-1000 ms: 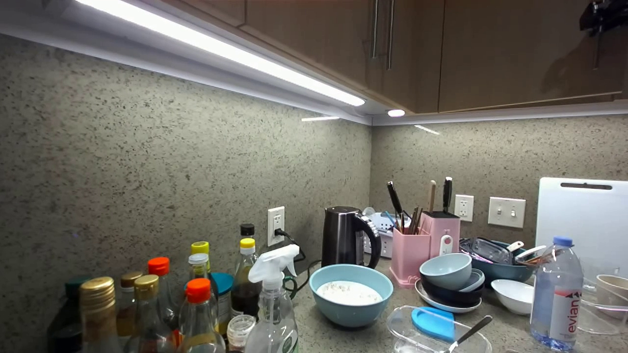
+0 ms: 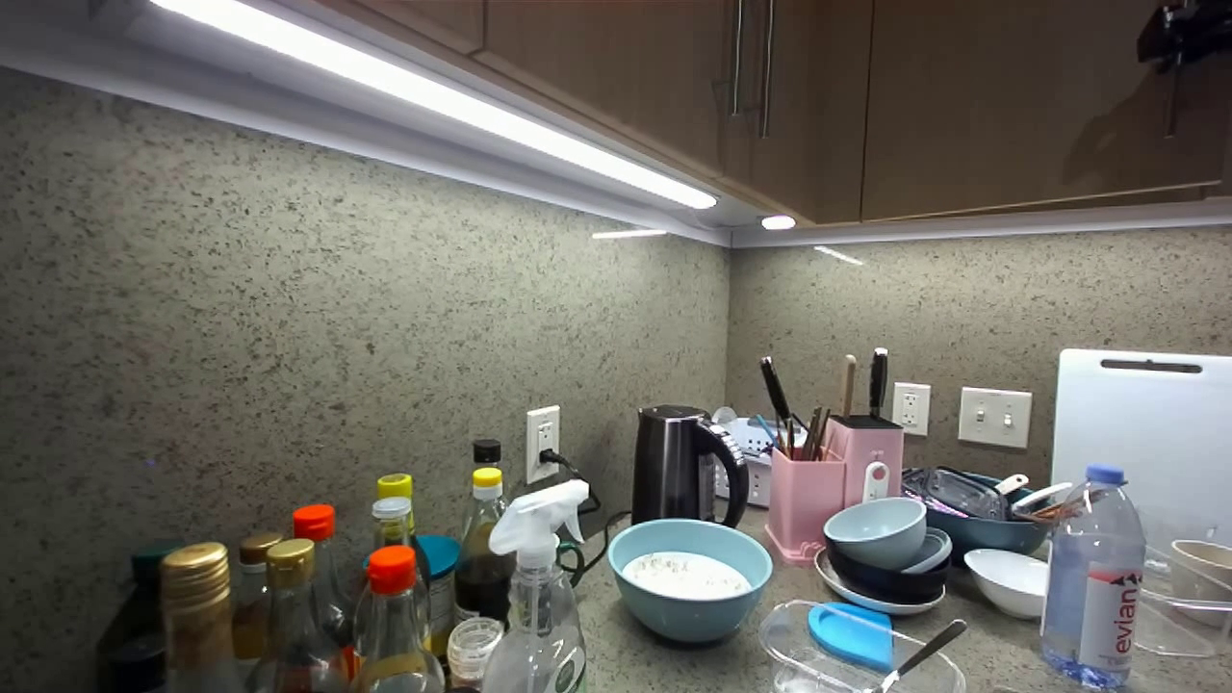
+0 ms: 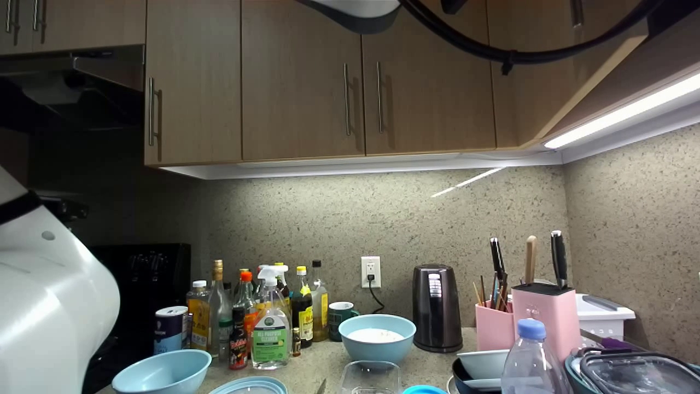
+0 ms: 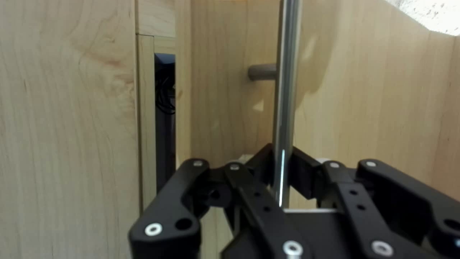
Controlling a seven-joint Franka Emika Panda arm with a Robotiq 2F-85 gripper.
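Observation:
In the wrist view, a vertical metal bar handle (image 4: 287, 95) runs down between the black fingers of my gripper, which is shut on it. The handle belongs to a light wooden cabinet door (image 4: 366, 112). A dark narrow gap (image 4: 165, 133) shows beside the door's edge, with cables inside, so the door stands ajar. Exterior view 1 catches only part of my gripper (image 2: 1180, 40) at the top right corner, in front of the cabinet door (image 2: 1016, 115). Exterior view 2 leaves the gripper's fingers out of sight.
Below the cabinets the counter is crowded: a blue bowl with white contents (image 2: 689, 577), a black kettle (image 2: 673, 468), a pink knife block (image 2: 863, 450), an Evian bottle (image 2: 1091, 577) and several sauce bottles. A black cable (image 3: 459, 42) hangs from the arm before the cabinets.

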